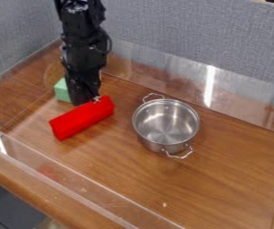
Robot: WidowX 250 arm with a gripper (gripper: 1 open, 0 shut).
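Note:
The black gripper (87, 93) hangs in the upper left of the camera view, its tip just above a red elongated object (80, 120) lying diagonally on the wooden table. I see nothing held between its fingers, which are dark and small. A green block (62, 90) sits behind the gripper, partly hidden by it. A steel pot (164, 123) with two wire handles stands to the right of the red object.
The wooden table (211, 183) is clear at the front and right. Grey walls and transparent panels border it at the back, left and front.

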